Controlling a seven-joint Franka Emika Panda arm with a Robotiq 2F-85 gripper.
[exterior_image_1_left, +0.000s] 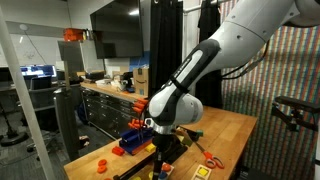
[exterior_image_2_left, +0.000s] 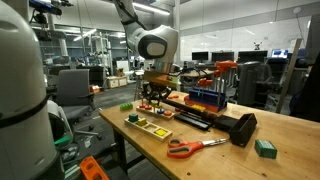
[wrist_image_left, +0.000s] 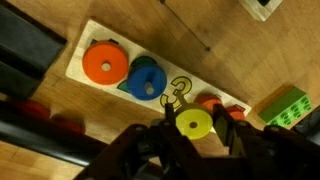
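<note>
A yellow disc (wrist_image_left: 194, 122) sits between the dark fingers of my gripper, which is shut on it, in the wrist view. Beneath it in that view lies a pale wooden number board (wrist_image_left: 118, 91). An orange disc (wrist_image_left: 105, 62) and a blue disc (wrist_image_left: 146, 78) rest at one end of the board, with a bare printed 3 beside the blue one. Another orange disc (wrist_image_left: 208, 101) shows at the other end, partly hidden by the gripper. Whether the yellow disc touches the board cannot be told.
A green block (wrist_image_left: 287, 107) lies past the board's end. A second wooden board (exterior_image_2_left: 150, 128), red-handled scissors (exterior_image_2_left: 185, 149), a black holder (exterior_image_2_left: 243, 130) and a green sponge (exterior_image_2_left: 265, 149) occupy the nearer table. A blue bin (exterior_image_2_left: 209, 108) stands behind; the right table area is mostly clear.
</note>
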